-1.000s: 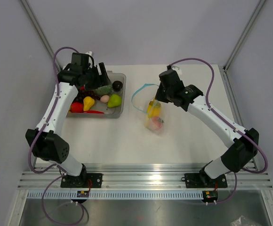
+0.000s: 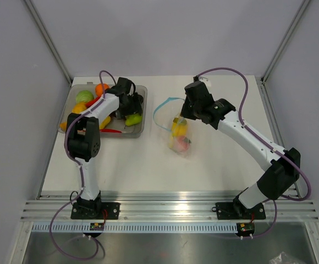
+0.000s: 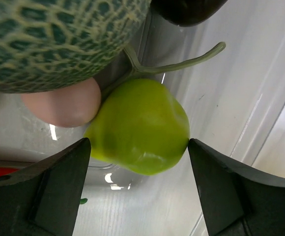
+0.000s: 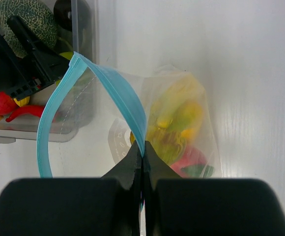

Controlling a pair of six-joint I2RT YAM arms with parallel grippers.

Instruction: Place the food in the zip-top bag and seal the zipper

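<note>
In the food tray [image 2: 124, 133], my left gripper stands open around a yellow-green pepper-like fruit [image 3: 137, 120], beside a pink egg [image 3: 61, 103], a netted melon [image 3: 49, 34] and a dark round item [image 3: 186, 7]. My right gripper is shut on the blue zipper edge [image 4: 120, 93] of the clear bag [image 4: 206, 132], holding its mouth up in a loop. Inside the bag are yellow food [image 2: 179, 128] and reddish food [image 2: 182, 143], partly blurred by the plastic.
The tray also holds a cabbage [image 2: 84, 96], an orange [image 2: 102, 89] and red peppers [image 4: 22, 112]. The white table [image 2: 148, 170] is clear in front of and right of the bag.
My left arm has moved right and down into the tray, its gripper now low over the yellow-green fruit. The right arm and bag are nearly unchanged.
</note>
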